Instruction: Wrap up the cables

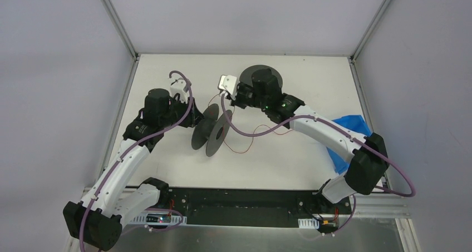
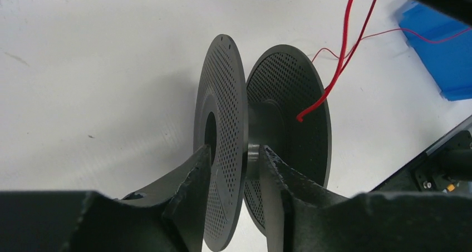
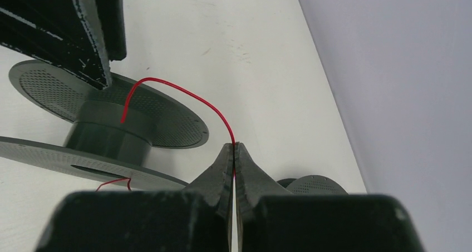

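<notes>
The dark grey spool (image 1: 218, 135) stands on its flange edges in mid-table. In the left wrist view, my left gripper straddles the near flange (image 2: 221, 113); its fingers stand apart, and a gap shows beside the disc. A red cable (image 2: 338, 63) comes out of the spool's core side and rises toward the right gripper. My right gripper is shut on this red cable (image 3: 207, 103), which arcs slackly from the spool hub (image 3: 108, 135) to its fingertips. From above, the right gripper hangs just behind and right of the spool.
A second dark spool (image 1: 253, 72) lies flat at the back, partly hidden by the right arm. A blue bin (image 1: 354, 123) stands at the right edge. Loose red cable (image 1: 245, 152) lies on the table right of the spool. The front of the table is clear.
</notes>
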